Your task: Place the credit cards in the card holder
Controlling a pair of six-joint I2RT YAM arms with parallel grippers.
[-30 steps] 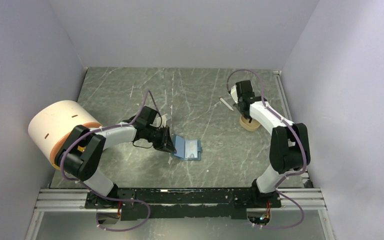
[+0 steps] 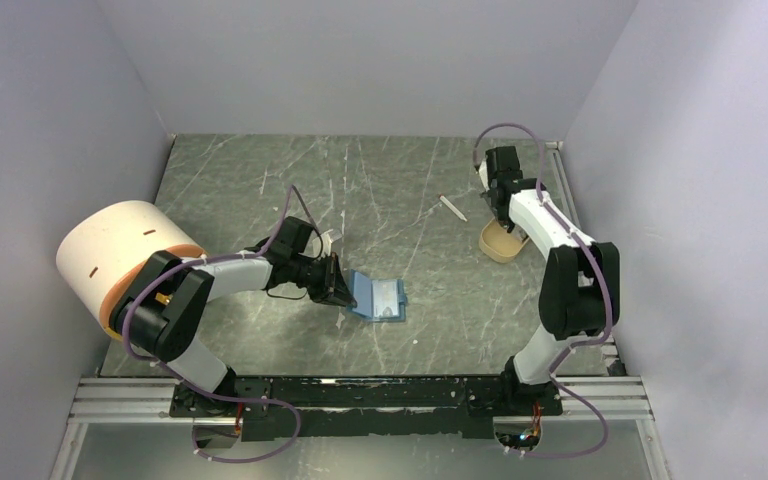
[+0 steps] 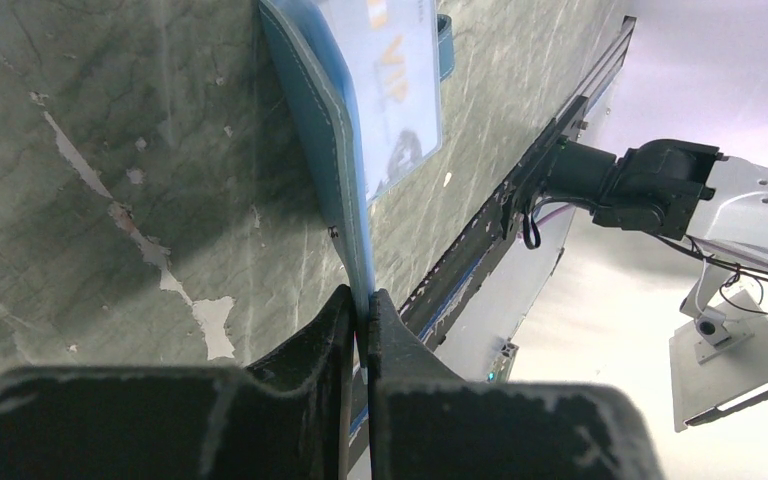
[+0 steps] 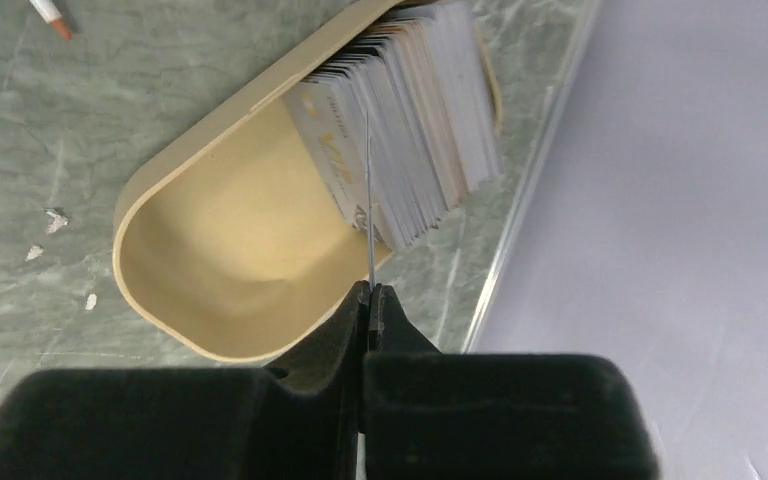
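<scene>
The blue card holder [image 2: 385, 303] lies spread on the table, left of centre; my left gripper [image 2: 338, 297] is shut on the edge of its cover. In the left wrist view the cover [image 3: 322, 130] rises between the fingertips, and a card with gold letters shows in the clear pocket [image 3: 395, 80]. Many credit cards [image 4: 400, 130] stand packed at one end of a beige bin [image 4: 145, 190]. Above the bin, my right gripper is shut on one thin credit card [image 4: 370, 215], seen edge-on as a narrow grey line.
A white pen-like stick [image 2: 452, 208] lies left of the bin. The big orange-and-white cylinder [image 2: 125, 255] is part of the left edge of the scene. Between holder and bin the table is bare.
The right arm moved a little to the right over the bin. The left gripper and holder shifted very slightly right.
</scene>
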